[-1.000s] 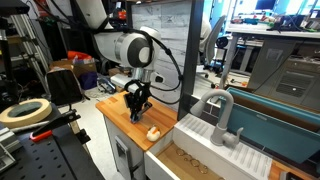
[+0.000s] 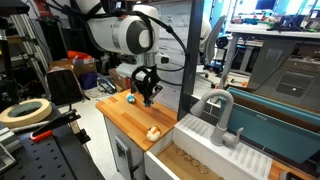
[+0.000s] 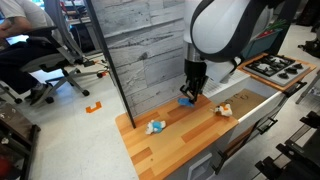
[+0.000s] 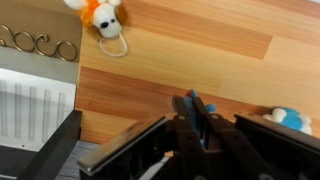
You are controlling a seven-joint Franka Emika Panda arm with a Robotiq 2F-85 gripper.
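Note:
My gripper (image 2: 149,95) is over the back part of the wooden counter, its fingers closed around a small dark blue object (image 3: 186,101). Only a bit of that blue object (image 4: 207,106), with a touch of red, shows past the fingers in the wrist view; its shape is mostly hidden. A white and light-blue plush toy (image 3: 155,127) lies on the counter to one side of the gripper. On the other side, close to the drawer, sits an orange and white plush toy (image 2: 153,133), with a loop of string (image 4: 115,48) beside it in the wrist view.
An open drawer (image 2: 190,165) adjoins the wooden counter (image 3: 180,145). Past it are a sink with a grey faucet (image 2: 217,100) and a white ribbed drainer (image 4: 30,105). A grey plank wall (image 3: 155,75) closes off the back. Bare wood lies between the toys.
The gripper has moved up and toward the wall, rightward in exterior view 1, with the blue object in it. Both plush toys have stayed where they were.

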